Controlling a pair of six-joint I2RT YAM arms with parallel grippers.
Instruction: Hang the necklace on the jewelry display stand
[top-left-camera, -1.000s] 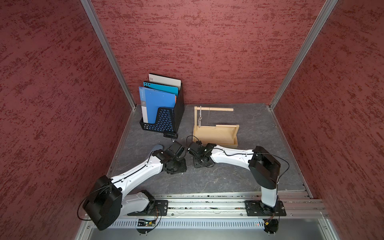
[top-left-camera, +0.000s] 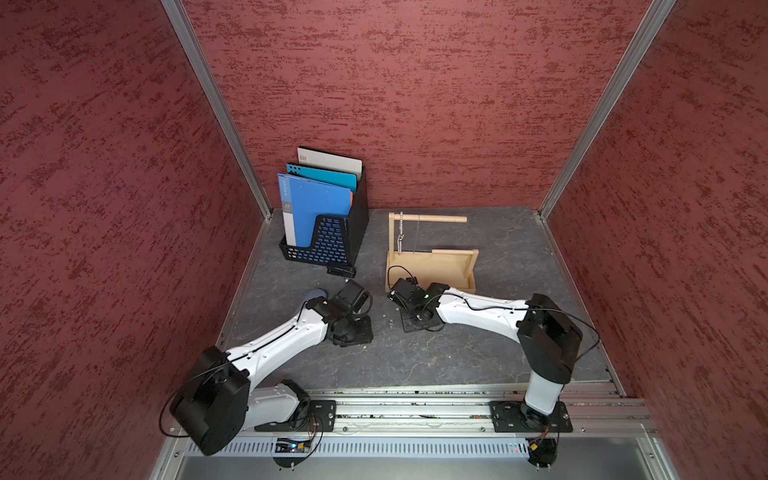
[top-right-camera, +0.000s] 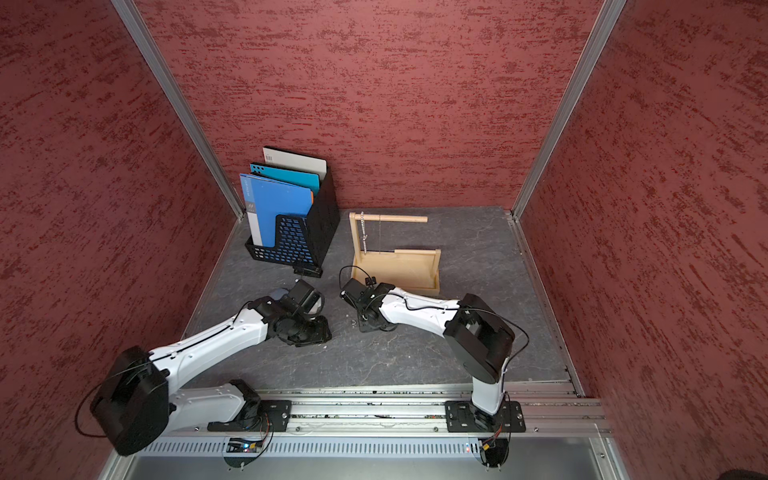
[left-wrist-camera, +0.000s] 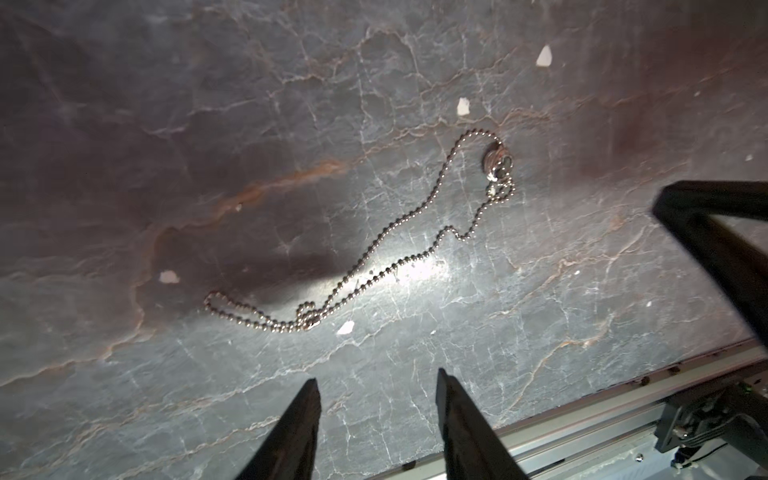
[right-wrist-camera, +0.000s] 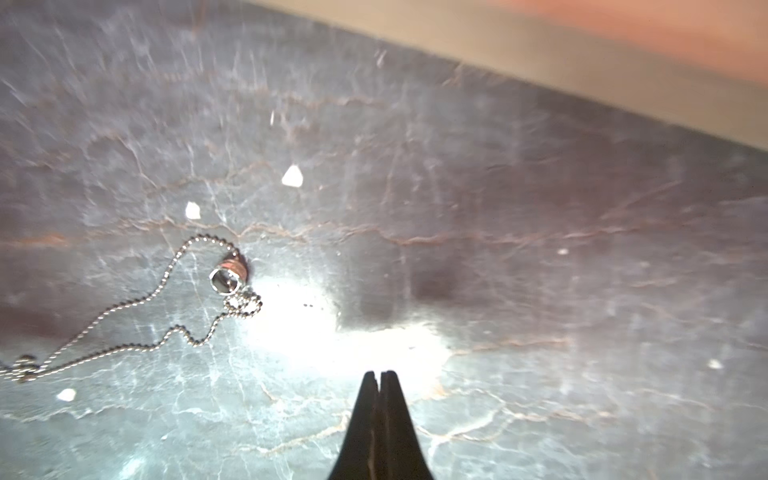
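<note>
A silver bead-chain necklace (left-wrist-camera: 384, 275) lies on the grey tabletop, its pendant (right-wrist-camera: 229, 274) at one end. My left gripper is open above it, nothing between its fingers; the chain lies beyond the fingertips in the left wrist view. My right gripper is shut, with nothing visible between its fingers, and the necklace is to its left in the right wrist view. The wooden display stand (top-left-camera: 428, 217) stands behind the right arm, with beaded chains (top-left-camera: 401, 233) hanging near the left end of its top bar.
A black file holder (top-right-camera: 309, 236) with blue and white folders stands at the back left, and a small grey-blue object (top-left-camera: 314, 294) lies partly behind the left arm. Bare table is free at the right of the stand and along the front.
The left arm has moved only slightly.
</note>
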